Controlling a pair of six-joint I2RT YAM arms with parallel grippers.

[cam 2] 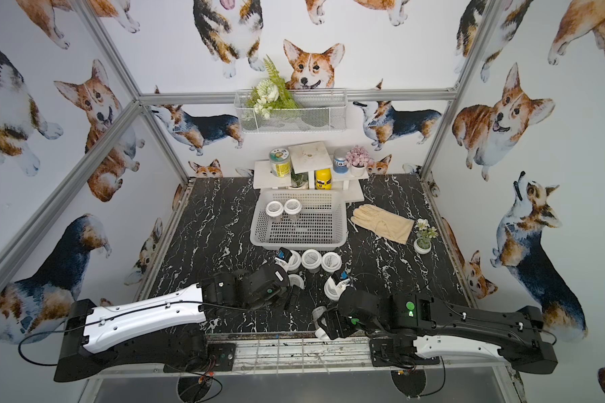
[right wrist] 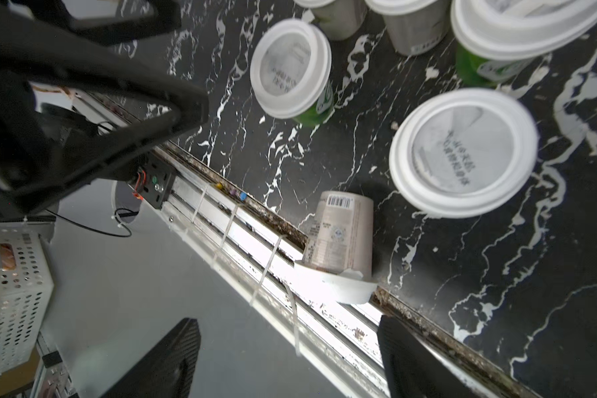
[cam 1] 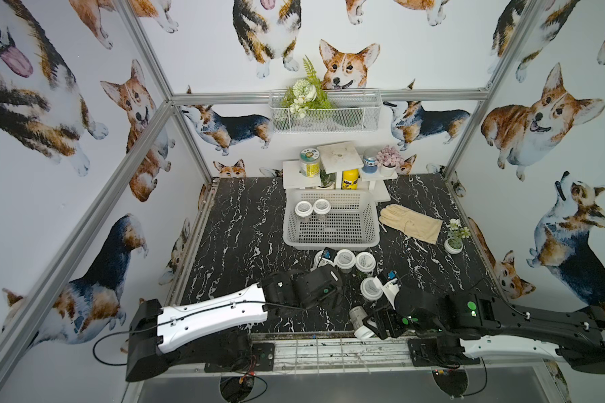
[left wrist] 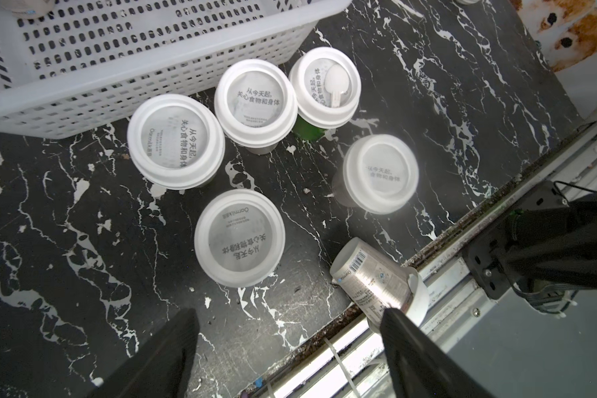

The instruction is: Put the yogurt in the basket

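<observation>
The white basket stands at the table's middle with two white-lidded yogurts in its left rear part. Three upright yogurts form a row along its front wall. Nearer the front are two more upright cups, one to the left and one to the right. Another yogurt lies on its side at the table's front edge, its lid over the rail. My right gripper is open close to that lying cup, nothing between its fingers. Low over the table's front left, my left gripper stands open and empty.
A beige glove and a small potted plant occupy the right side. Behind the basket are jars and white stands. The table's left part is bare. The two grippers are close together at the front.
</observation>
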